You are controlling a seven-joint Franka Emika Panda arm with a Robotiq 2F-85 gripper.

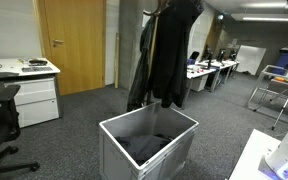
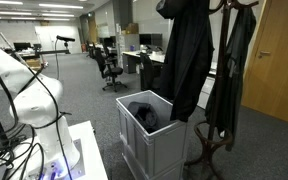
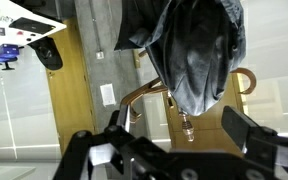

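Note:
A dark garment [image 3: 196, 55] hangs from a wooden coat stand [image 3: 149, 92] in the wrist view. My gripper stands open at the bottom of that view, its black fingers [image 3: 246, 130] wide apart. Nothing lies between the fingers, and the garment appears beyond them. Long black coats [image 1: 166, 55] hang on the stand in exterior view 1, and exterior view 2 shows dark coats [image 2: 189, 60] too. Below them is a grey crate [image 2: 149, 150] with dark cloth [image 1: 144, 146] inside. The gripper is out of sight in both exterior views.
The white robot base [image 2: 49, 125] stands by a white tabletop [image 2: 87, 150], close to the crate. A desk with drawers [image 1: 34, 98] and a black office chair [image 1: 2, 125] are farther away. Carpeted floor [image 1: 69, 120] is open between desk and crate.

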